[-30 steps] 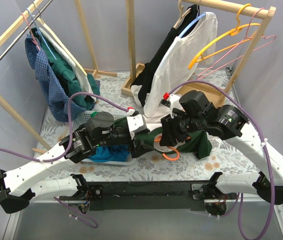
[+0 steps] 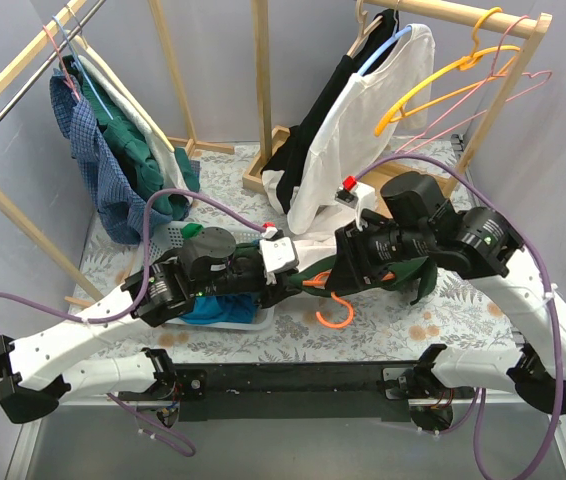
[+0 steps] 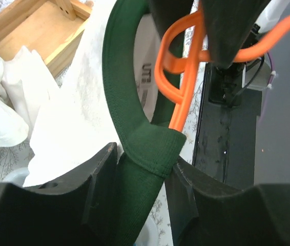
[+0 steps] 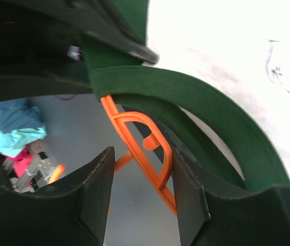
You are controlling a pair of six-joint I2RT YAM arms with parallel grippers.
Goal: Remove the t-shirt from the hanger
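The T-shirt, white with a dark green neckband (image 3: 150, 146), lies between my two grippers, its green part (image 2: 418, 275) spread to the right. My left gripper is part open, and the neckband runs between its fingers; whether they press on the cloth is unclear. My right gripper is shut on the orange hanger (image 4: 140, 148), near its looped neck. In the left wrist view the hanger (image 3: 188, 87) passes through the neck opening beside the band. Its hook (image 2: 335, 318) shows below the grippers from above. Much of the hanger is hidden by the arms and cloth.
A rack on the left carries blue and green clothes (image 2: 113, 140). On the right rack hang a white shirt (image 2: 363, 120), a black garment and empty hangers (image 2: 443, 75). A grey basket (image 2: 248, 322) holding blue cloth sits under my left arm. The front table strip is clear.
My right gripper has shifted slightly right, and the hanger's hook has swung round and now curls lower. The green shirt part has drawn upward. The left arm is nearly still.
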